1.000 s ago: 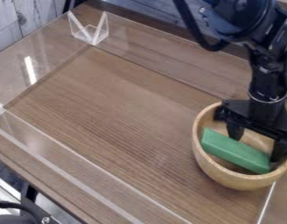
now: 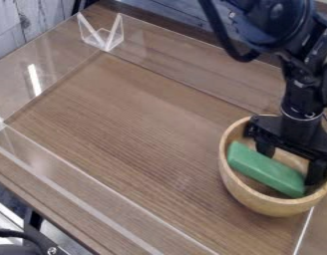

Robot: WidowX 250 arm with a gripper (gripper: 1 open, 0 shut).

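Observation:
A light wooden bowl [image 2: 266, 203] sits at the right edge of the table. In it lies a green oblong block [image 2: 262, 171], tilted along the bowl's floor. My black gripper [image 2: 289, 155] reaches down into the bowl at its back right, over and beside the block's right end. Whether its fingers are open or closed on the block is unclear, as they are dark and overlap.
The wooden table [image 2: 113, 125] is mostly clear to the left. A clear plastic bracket [image 2: 103, 32] stands at the back left. A black cable runs along the bottom left corner.
The gripper and the green block have shifted very slightly within the bowl; otherwise little differs.

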